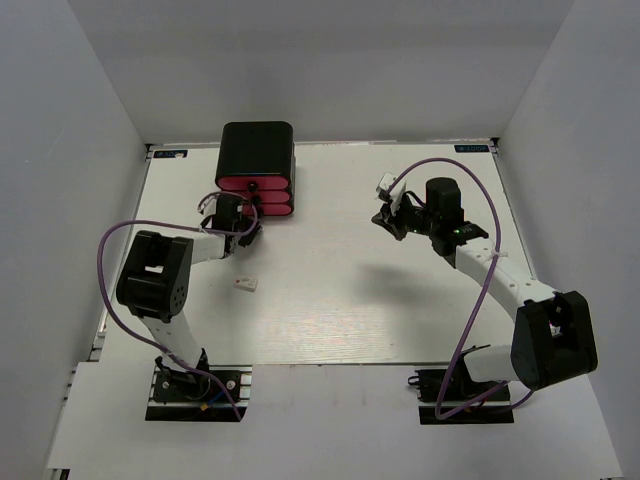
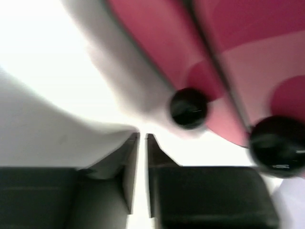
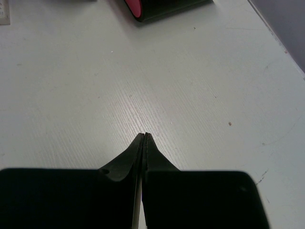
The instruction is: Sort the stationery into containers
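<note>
A black cabinet [image 1: 254, 150] with pink drawer fronts and round knobs stands at the back left; its drawers look closed. My left gripper [image 1: 250, 236] is just in front of it. In the left wrist view, the left gripper is slightly open, a narrow empty gap between its fingers, below a drawer knob [image 2: 188, 108] and apart from it. A small white piece [image 1: 245, 284], perhaps an eraser, lies on the table in front of the cabinet. Above the right half, my right gripper [image 1: 388, 224] hangs; its tips [image 3: 148, 143] meet with nothing between them.
Around the middle and right, the white table [image 1: 330, 300] is bare. A grey wall [image 1: 75, 150] rises on the left side. The left arm's purple cable [image 1: 112, 295] loops out beside that arm.
</note>
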